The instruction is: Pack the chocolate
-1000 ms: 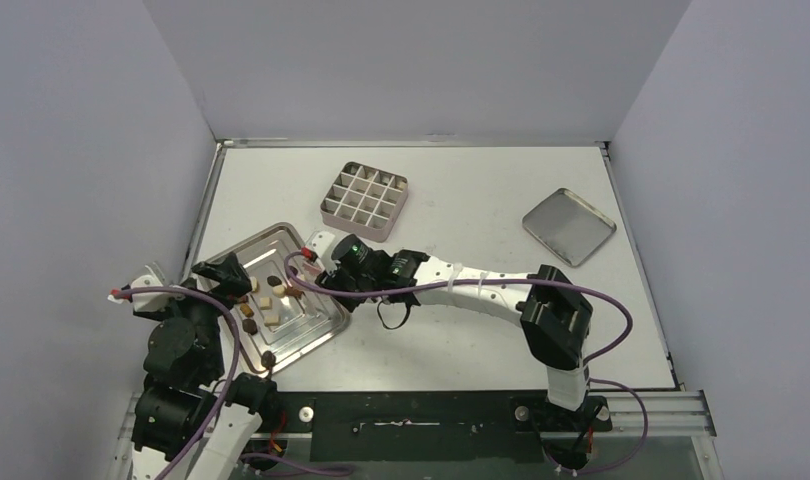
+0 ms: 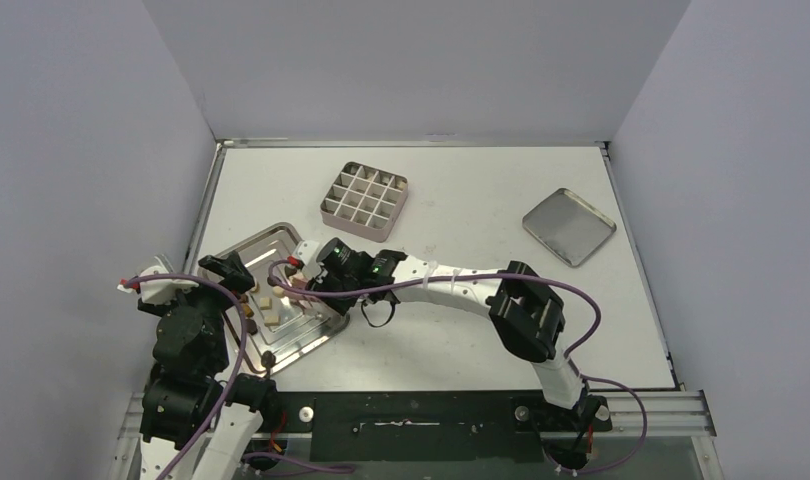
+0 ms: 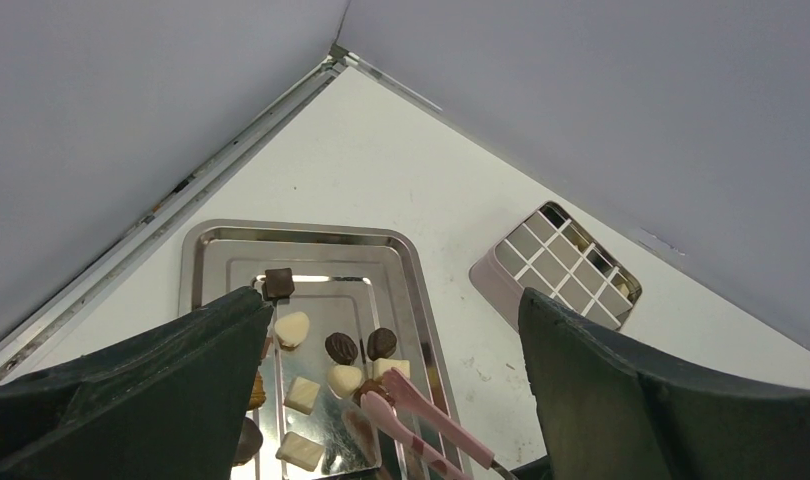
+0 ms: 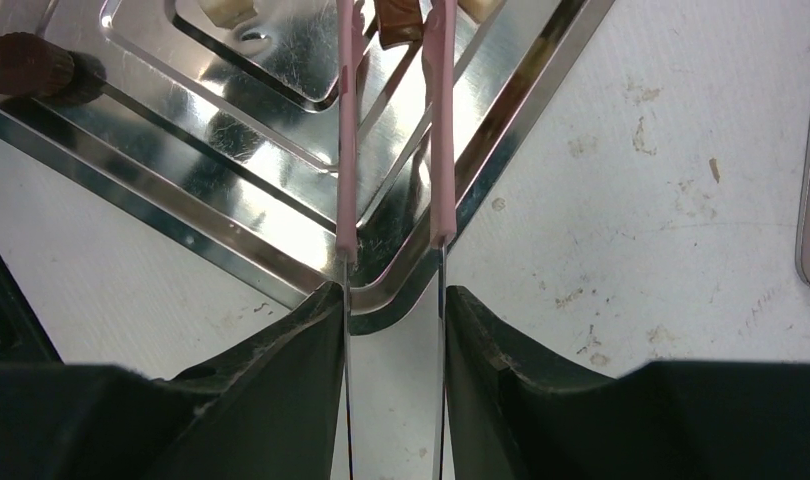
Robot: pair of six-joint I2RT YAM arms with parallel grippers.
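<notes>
My right gripper reaches over the metal tray (image 3: 408, 280), its long pink fingertips either side of a brown chocolate (image 4: 398, 22); whether both touch it is hard to tell. The tray holds white chocolates (image 3: 302, 395), dark round ones (image 3: 341, 348) and a dark square (image 3: 279, 282). My left gripper stands open above the tray's left side, its wide black fingers apart with nothing held. A grey grid box (image 2: 364, 200) sits behind the tray.
An empty metal tray (image 2: 569, 226) lies at the far right. The middle and front right of the white table are clear. Side walls and a back wall enclose the workspace.
The right arm has moved leftward, farther over the chocolate tray. The left arm has shifted slightly to the right.
</notes>
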